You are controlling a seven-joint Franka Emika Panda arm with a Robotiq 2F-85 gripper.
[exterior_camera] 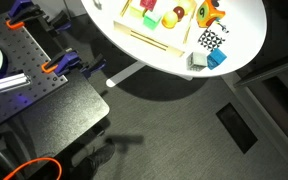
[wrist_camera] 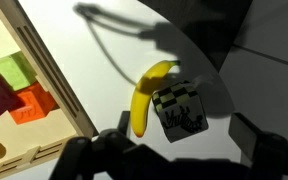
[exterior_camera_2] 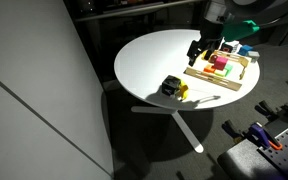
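In the wrist view my gripper is open, one dark finger (wrist_camera: 116, 148) at the left and the other (wrist_camera: 256, 140) at the right. In the space between them shows a dark box (wrist_camera: 180, 110) with a checkered band and small figures on its side; nothing is gripped. A yellow banana (wrist_camera: 142, 98) lies close to the box's left side. From exterior view 2, the dark box (exterior_camera_2: 170, 84) and the banana (exterior_camera_2: 183, 91) stand near the front edge of the white round table (exterior_camera_2: 144, 52). Exterior view 1 does not show my gripper.
A wooden tray (wrist_camera: 62, 82) holds a green block (wrist_camera: 17, 70), an orange block (wrist_camera: 32, 102) and other toys. A grey-white cube (exterior_camera: 197, 61) and a blue cube (exterior_camera: 217, 57) stand near the table edge. Left of the tray in exterior view 2, the tabletop is largely clear.
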